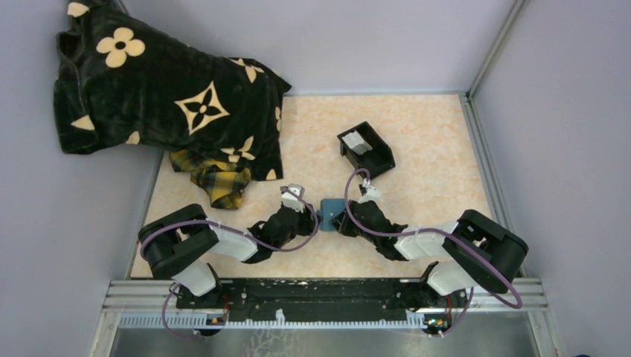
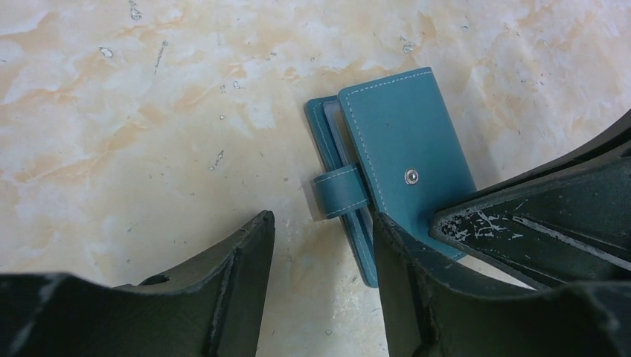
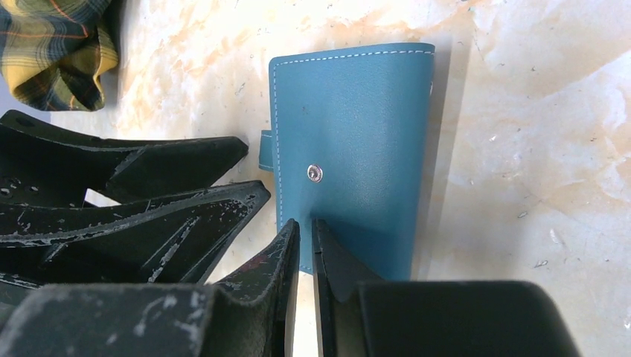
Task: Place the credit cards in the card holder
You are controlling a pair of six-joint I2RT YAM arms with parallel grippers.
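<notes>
The teal card holder [image 1: 330,208] lies on the table between my grippers, its strap [image 2: 340,190] crossing the slim side opening. My left gripper is open at that strap side, nothing held. In the right wrist view the holder [image 3: 350,134] shows its face and snap, with my right gripper shut over it, its tips against or just above the lower part; whether anything is between them is hard to tell. No separate cards can be made out on the holder.
A black open box [image 1: 376,158] with pale contents stands at the back. A dark patterned blanket [image 1: 156,89] and plaid cloth [image 1: 219,186] occupy the left. The table right of the box is clear.
</notes>
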